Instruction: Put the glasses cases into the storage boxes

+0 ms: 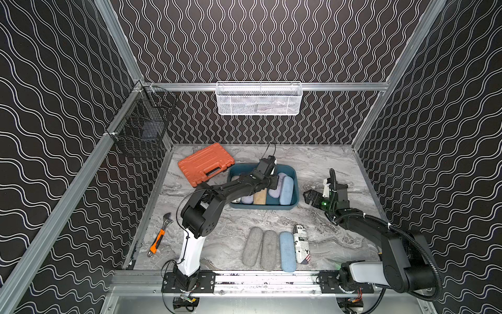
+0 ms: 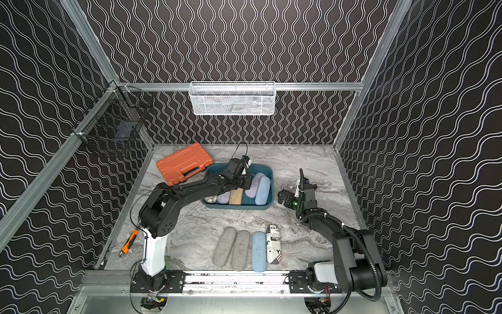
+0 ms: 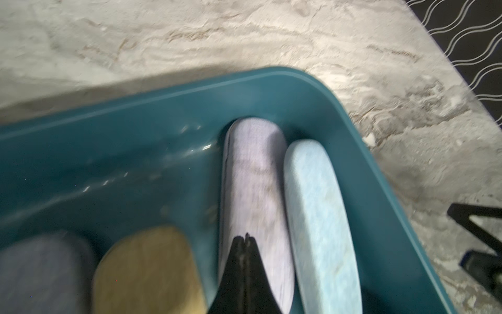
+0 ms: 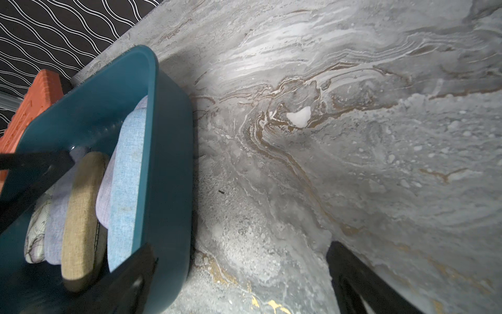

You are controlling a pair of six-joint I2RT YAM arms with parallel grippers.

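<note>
A teal storage box on the marble table holds several glasses cases. At its right end lie a light blue case and a lilac case side by side. Further left are a tan case, another lilac case and a patterned one. My left gripper is over the box in front of the lilac case, shut, nothing visible between its tips. Outside the box's right side, my right gripper stands open and empty. Near the front edge lie two grey cases, a blue case and a black-and-white printed case.
An orange toolbox touches or nearly touches the box's left back corner. An orange-handled wrench lies at front left. A white wire basket hangs on the back wall, a black one at left. The table's right back is clear.
</note>
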